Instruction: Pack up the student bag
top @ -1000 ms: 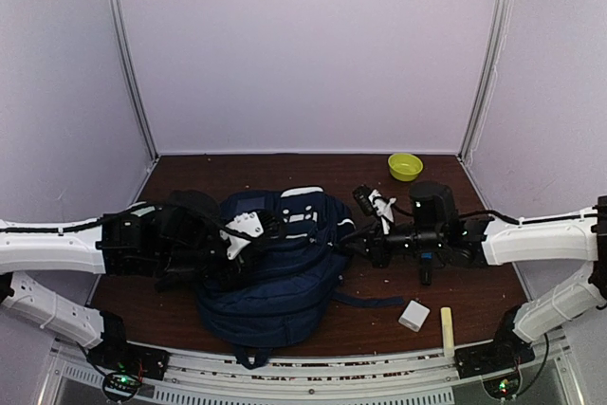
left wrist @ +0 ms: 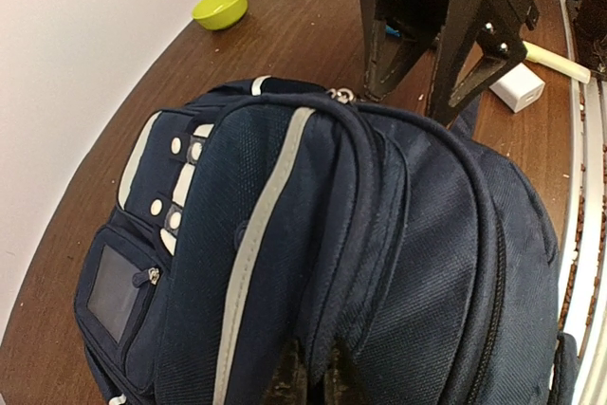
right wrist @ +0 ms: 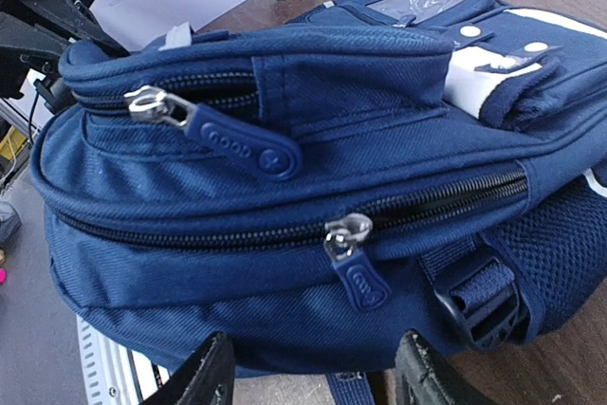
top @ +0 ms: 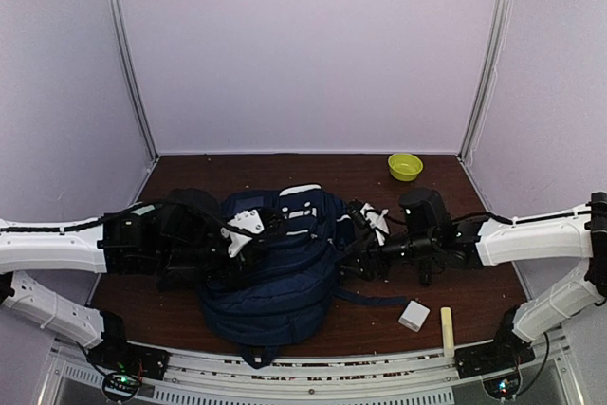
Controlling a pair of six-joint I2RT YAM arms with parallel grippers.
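A navy backpack (top: 270,301) lies on the dark wooden table, its zipper pulls (right wrist: 242,144) close in front of the right wrist camera. My left gripper is shut on top of the bag at its seam, blurred at the bottom of the left wrist view; whether fabric is between its fingers is unclear. My right gripper stands open at the bag's right side, just short of the lower zipper pull (right wrist: 363,277), with nothing between its fingers.
A yellow-green bowl (top: 405,166) sits at the back right. A white charger block (top: 413,316) and a pale yellow bar (top: 447,329) lie at the front right. The table's back right is mostly clear.
My right arm has shifted slightly toward the front of the table, lower beside the bag. The left arm has moved only slightly.
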